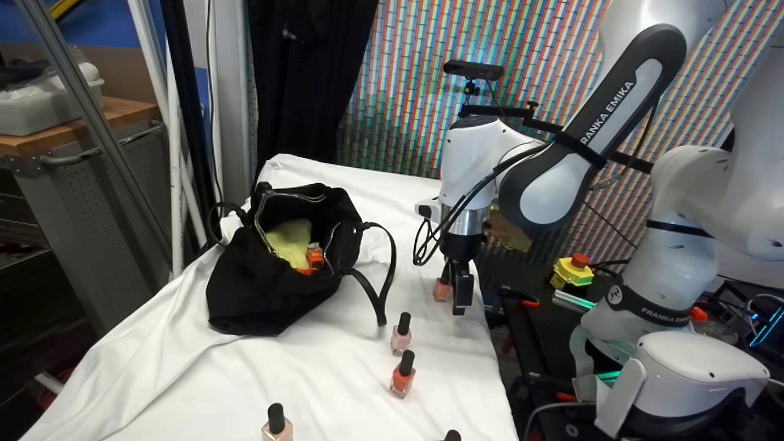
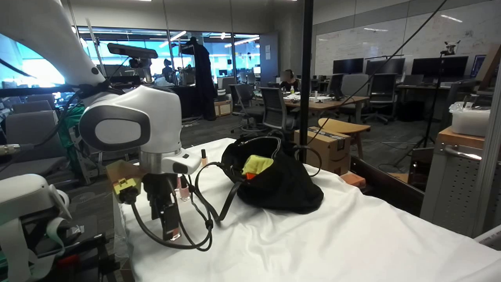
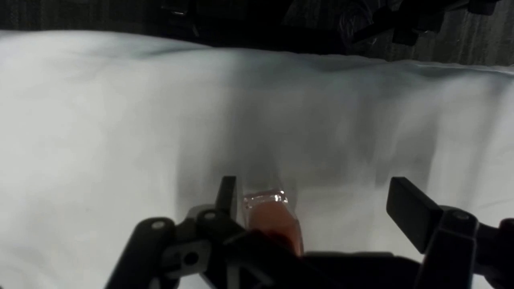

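Note:
My gripper is open, pointing down low over the white cloth, its two fingers wide apart. A coral nail polish bottle point(image 3: 275, 219) shows between them in the wrist view, much nearer the left finger; its cap is hidden behind the gripper's body. In exterior view 1 that bottle point(image 1: 441, 291) stands just left of the fingers. A slouched black bag point(image 1: 268, 290) lies open at the left, with a yellow cloth point(image 1: 291, 242) and an orange-red item point(image 1: 315, 256) inside. A pale pink bottle point(image 1: 400, 339) and a red bottle point(image 1: 402, 380) stand upright nearer that camera.
A peach bottle point(image 1: 277, 425) and a black cap point(image 1: 452, 436) show at the bottom of exterior view 1. The bag's strap point(image 1: 384, 294) reaches onto the cloth toward the bottles. The table's edge point(image 3: 289, 53) runs close by the gripper.

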